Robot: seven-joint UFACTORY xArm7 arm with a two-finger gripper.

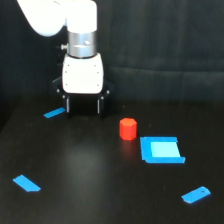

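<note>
A small red block (128,129) sits on the dark table, right of the middle. To its lower right, a square outlined in blue tape (146,150) surrounds a pale, whitish centre (165,149). At the upper left hangs my white gripper (84,104), fingers pointing down and spread well apart. Nothing shows between them. The gripper is to the left of the red block and farther back, clear of it.
Strips of blue tape lie on the table at the back left (54,113), front left (26,184) and front right (196,195). Behind the table hangs a dark curtain (160,50). Most of the table surface is bare.
</note>
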